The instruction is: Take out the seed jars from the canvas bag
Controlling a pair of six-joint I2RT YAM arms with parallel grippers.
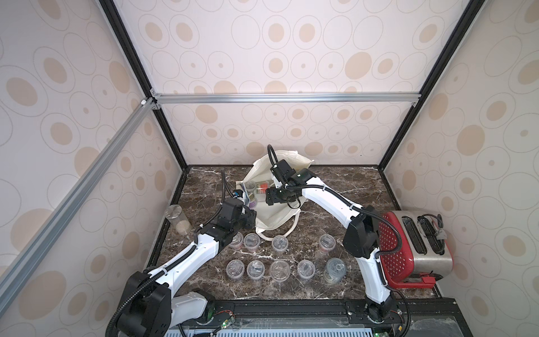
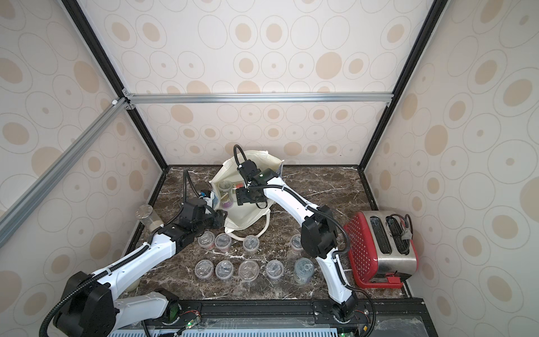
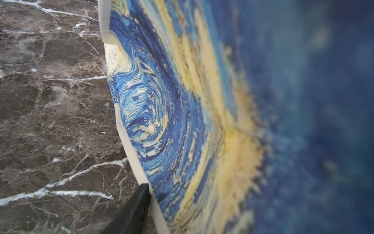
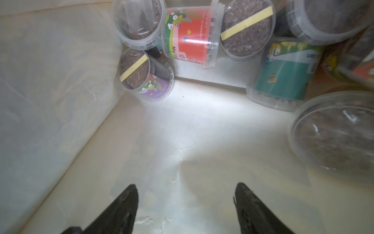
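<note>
The cream canvas bag (image 1: 275, 219) lies open at the back middle, its blue swirl-printed side (image 3: 155, 117) filling much of the left wrist view. My left gripper (image 1: 247, 216) is at the bag's front left edge; one black finger shows against it. My right gripper is inside the bag, fingers apart with nothing between them, over bare lining. Beyond it lie several soil-filled seed jars: a purple one (image 4: 153, 89), a red one (image 4: 189, 35), a teal one (image 4: 284, 74) and a large lidded one (image 4: 335, 136).
Several clear lidded jars (image 1: 279, 271) stand in rows on the marble counter in front of the bag. A taller jar (image 1: 178, 221) is at the left wall, and a red toaster (image 1: 415, 247) at the right.
</note>
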